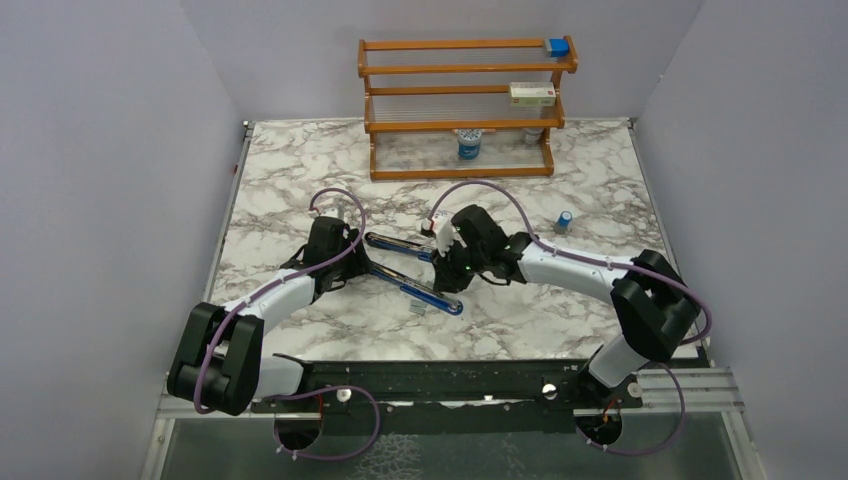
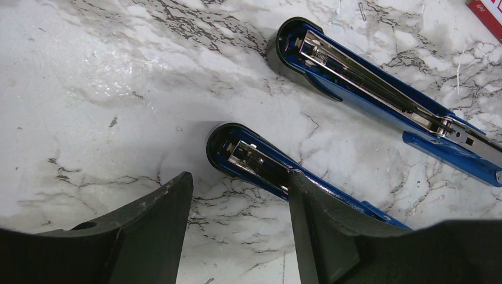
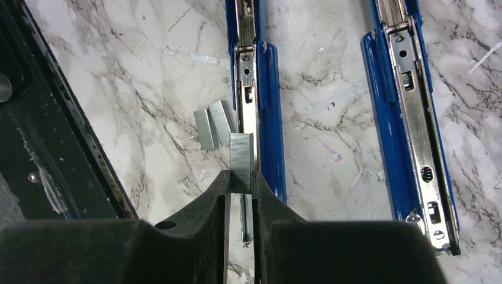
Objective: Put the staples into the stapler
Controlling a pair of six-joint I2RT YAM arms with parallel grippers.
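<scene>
The nearer blue stapler lies opened out flat, its metal tray and blue base showing in the right wrist view. Over that tray, my right gripper is shut on a grey staple strip, held lengthwise along the stapler. Whether the strip touches the tray is unclear. By the stapler's other end, my left gripper is open. The stapler's dark rounded head shows beyond the gap, and the right-hand finger overlaps its body; nothing is gripped there.
A second opened blue stapler lies roughly parallel to the first. Two loose staple strips, one beside another, rest on the marble table close to the tray. A wooden rack stands at the back.
</scene>
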